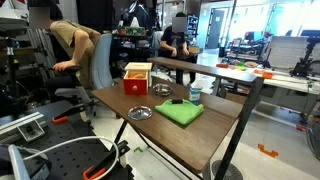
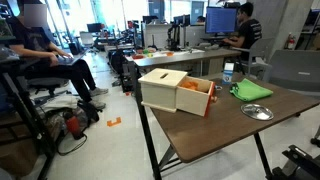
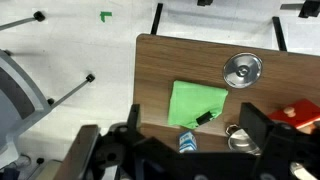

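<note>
A green cloth (image 3: 198,104) lies flat on the brown table (image 1: 195,137), with a small black object (image 3: 205,117) on it. Beside the cloth is a round metal dish (image 3: 242,70), nearer the robot's side in exterior view 1. A second metal dish (image 1: 161,90) sits farther back, close to a box (image 1: 136,84) with a pale top and red sides. In exterior view 2 this box (image 2: 165,91) shows orange contents in its open part. A white and blue cup (image 1: 195,92) stands behind the cloth. High above the table, my gripper is open and empty, its dark fingers apart.
A long dark bench (image 1: 215,70) runs behind the table. Several people sit in the room, one at a monitor (image 2: 221,20). Bare tabletop surrounds the cloth, and open floor (image 3: 80,70) lies past the table's edge.
</note>
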